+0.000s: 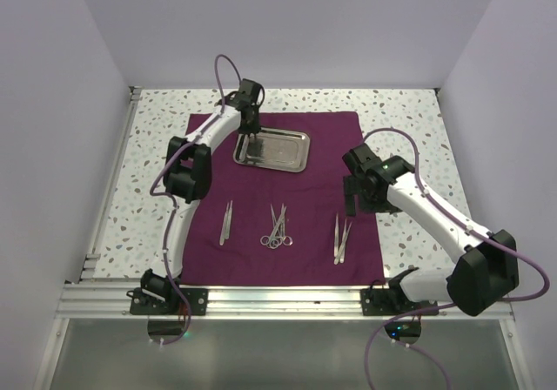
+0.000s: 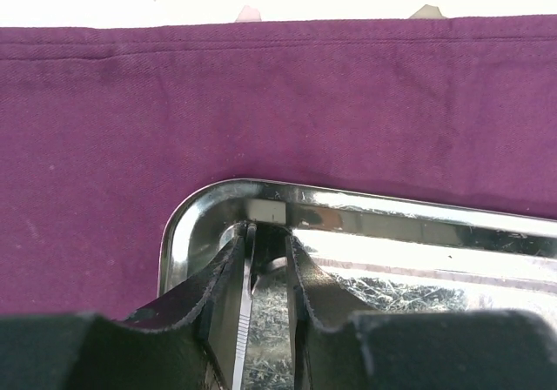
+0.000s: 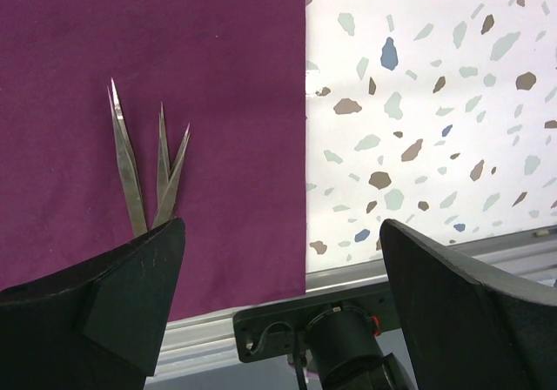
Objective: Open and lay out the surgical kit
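The metal tray [image 1: 287, 152] lies on the purple cloth [image 1: 335, 133] towards the back. At its left end, my left gripper points down into the back left corner, its fingers part open. A thin silver instrument [image 2: 243, 325] in the tray shows in the gap, close by the left finger; the finger hides part of it. My right gripper stands wide open with nothing between its fingers, above the cloth's right side. Beneath and beside it lie tweezers [image 3: 128, 164] and a second pair of tweezers [image 3: 171, 177].
Several scissor-like tools [image 1: 277, 229] lie together at the cloth's middle front. Two slim handles [image 1: 226, 221] rest at the left front, near the left arm. Between the tray and these tools the cloth is bare. Speckled tabletop [image 1: 409, 116] shows around the cloth.
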